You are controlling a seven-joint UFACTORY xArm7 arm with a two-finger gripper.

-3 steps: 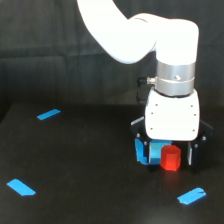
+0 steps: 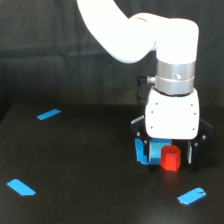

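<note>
The white arm reaches down on the right, and its gripper [image 2: 168, 152] is low over the dark table. Below the white hand, the dark fingers [image 2: 190, 152] look spread apart, so the gripper appears open. A small red object [image 2: 171, 158] is in front of and below the hand, with a narrow dark gap between it and the right finger. Just left of it, a blue object [image 2: 154, 150] is partly hidden by what looks like the left finger. Whether the red and blue objects touch is too small to tell.
Flat blue strips mark the dark table [image 2: 90, 150]: one strip [image 2: 49, 114] at the back left, another strip [image 2: 21, 187] at the front left, and a third strip [image 2: 192, 196] at the front right. The middle and left are otherwise clear. A dark curtain [image 2: 60, 60] hangs behind.
</note>
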